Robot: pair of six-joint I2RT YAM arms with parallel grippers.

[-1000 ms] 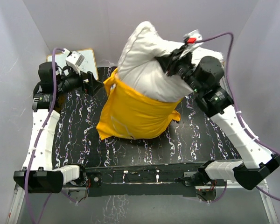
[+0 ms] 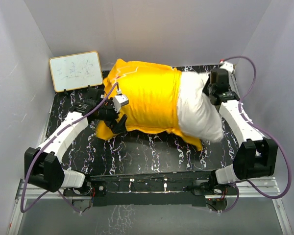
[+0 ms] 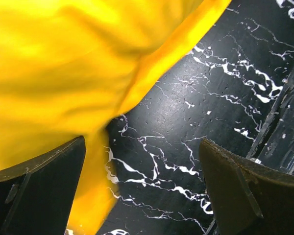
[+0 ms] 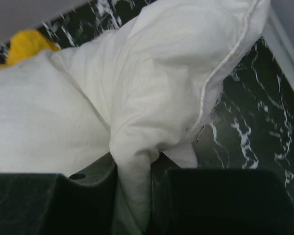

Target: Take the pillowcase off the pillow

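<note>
The white pillow [image 2: 198, 107] sticks out of the yellow pillowcase [image 2: 147, 98], which still surrounds its left part on the table. My right gripper [image 2: 209, 88] is shut on the pillow; in the right wrist view the bunched white fabric [image 4: 132, 152] runs between its fingers. At the pillowcase's left end hovers my left gripper [image 2: 121, 122], low and close to the yellow cloth. The left wrist view shows this gripper open, with loose yellow cloth [image 3: 54, 98] by its left finger and bare table in the gap.
A small whiteboard [image 2: 76, 71] leans at the back left. The dark marbled table [image 2: 137, 154] is clear in front of the pillow. Grey walls [image 2: 274, 63] stand close at the back and both sides.
The pillow has come down and swung flatter, stretching left to right across the table. My right gripper has moved lower with it. My left gripper has moved right and forward to the pillowcase.
</note>
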